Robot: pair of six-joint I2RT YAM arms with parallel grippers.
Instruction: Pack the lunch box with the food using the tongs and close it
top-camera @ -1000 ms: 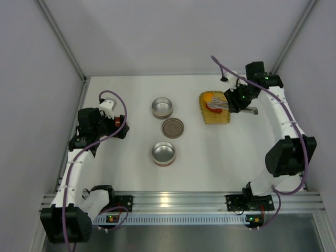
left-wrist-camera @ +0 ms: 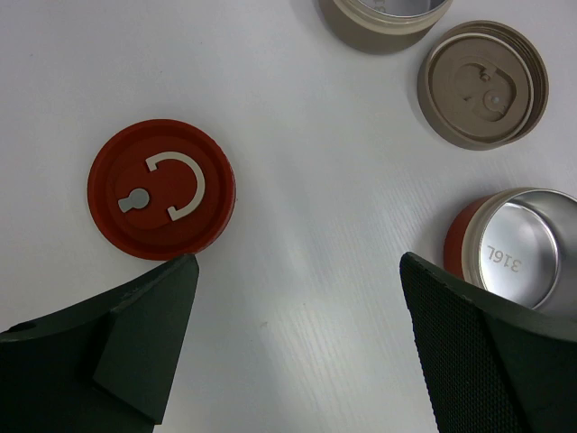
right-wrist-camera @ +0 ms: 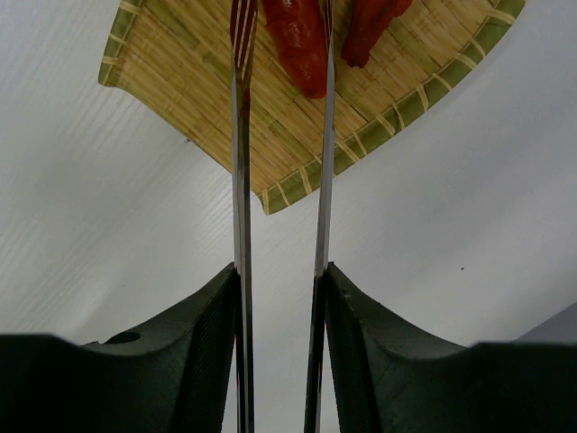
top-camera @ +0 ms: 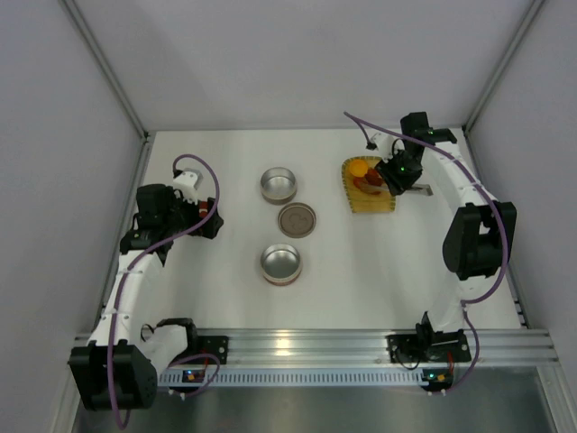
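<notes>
My right gripper holds long steel tongs [right-wrist-camera: 320, 225] over the bamboo tray [right-wrist-camera: 162, 81], their tips around or just over a red sausage-like food [right-wrist-camera: 299, 54]; another red piece [right-wrist-camera: 365, 27] lies beside it. An orange food [top-camera: 358, 168] is on the tray. My left gripper is open and empty, over a red lid [left-wrist-camera: 162, 216]. Steel containers [top-camera: 278, 185] [top-camera: 280, 262] stand mid-table, with a brown lid [top-camera: 297, 219] between them.
The front middle of the table and the band along the back left are clear. Walls bound both sides.
The right arm has moved leftward with the tongs, further over the tray. The left arm is nearly still.
</notes>
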